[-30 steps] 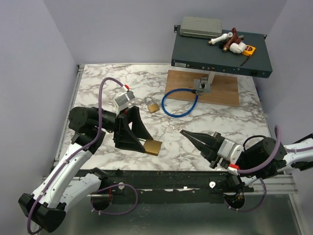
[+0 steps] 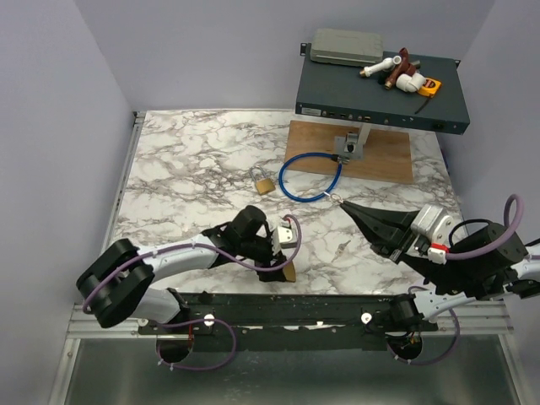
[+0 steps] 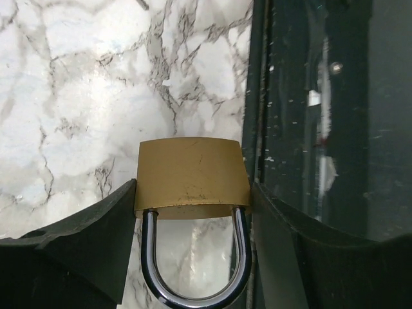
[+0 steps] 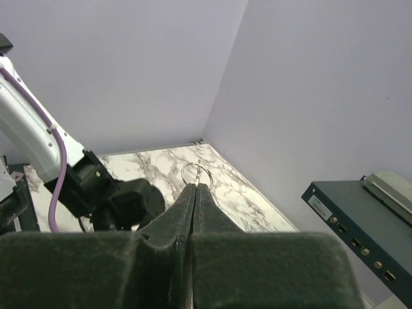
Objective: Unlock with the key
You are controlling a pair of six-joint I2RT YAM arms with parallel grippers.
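Note:
A brass padlock (image 3: 192, 174) is gripped between the two fingers of my left gripper (image 2: 283, 263), low over the front of the table. Its steel shackle points toward the camera in the left wrist view, both legs meeting the body; the keyhole is not visible. My right gripper is shut at its pointed tips on a small key with a wire ring (image 4: 197, 175). In the top view, that ring (image 2: 330, 197) sits at the tip, off the table and apart from the held padlock. The key itself is too small to make out well.
A second brass padlock (image 2: 264, 185) lies on the marble table, left of a blue cable loop (image 2: 285, 184). At the back right, a dark shelf unit (image 2: 371, 93) on a stand overhangs a wooden board (image 2: 388, 160). The table's left side is clear.
My left gripper has carried its padlock toward the table's front edge and slightly right. The right gripper moved right and back with the ring.

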